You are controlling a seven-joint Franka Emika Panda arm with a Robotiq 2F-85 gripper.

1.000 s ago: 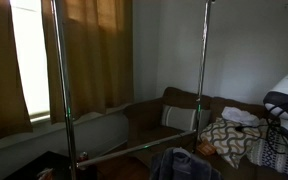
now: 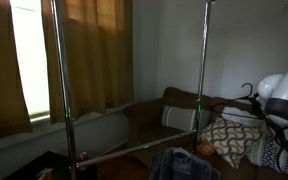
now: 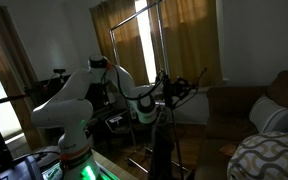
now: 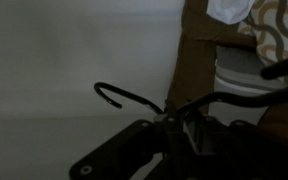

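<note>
A dark clothes hanger [image 4: 239,99] crosses the wrist view, its hook reaching out to the left and its shoulder curving away to the right. My gripper is shut on it near the base of the hook. In exterior view 1 the hanger's hook [image 2: 248,88] shows at the right, in front of the wall and the couch. The white arm [image 2: 276,92] comes in from that side. Exterior view 2 has the gripper [image 3: 170,92] high near the rack, small and dark against the curtain.
A metal clothes rack [image 2: 203,70] with a lower crossbar stands in front, and a dark bluish garment [image 2: 182,165] is bunched low beside it. Behind are a brown couch [image 2: 147,113] with patterned pillows [image 2: 231,138] and yellow curtains [image 2: 89,55].
The arm has moved farther into exterior view 1 from the right. The hanger's hook and dark outline now show there, where only part of the arm was visible before.
</note>
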